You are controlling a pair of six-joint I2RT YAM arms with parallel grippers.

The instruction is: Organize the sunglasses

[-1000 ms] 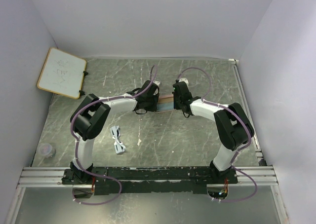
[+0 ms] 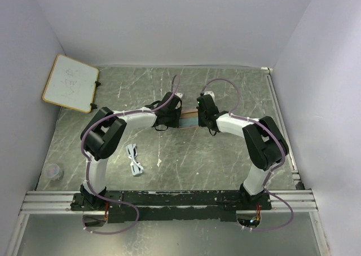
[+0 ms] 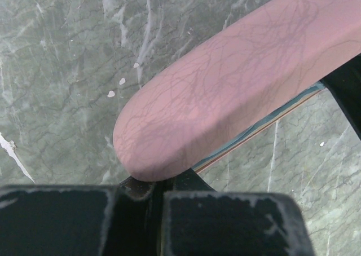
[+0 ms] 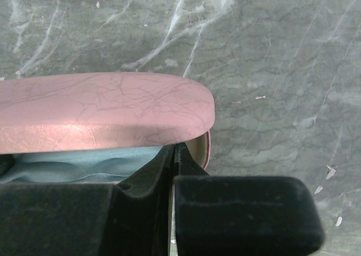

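Note:
A pink case [image 2: 189, 122] with a light blue cloth inside stands partly open between my two grippers, mid-table. In the left wrist view its pink lid [image 3: 225, 87] slants across, and my left gripper is shut on the case's rounded end. At the opposite end my right gripper is shut, its fingertips at the gap between the lid [image 4: 107, 109] and the lower rim [image 4: 207, 151]. Whether anything thin lies between those fingers is hidden. Blue cloth [image 4: 84, 163] shows in the gap. I see no sunglasses; most of the inside is covered.
A white, narrow object [image 2: 134, 159] lies left of centre on the marbled table. A small clear round container [image 2: 53, 172] sits at the left front, and a whiteboard [image 2: 71, 82] leans at the back left. The table's front right is bare.
The right arm has shifted very slightly left over the last second, its gripper staying by the case's right end. The left arm and the case look unmoved.

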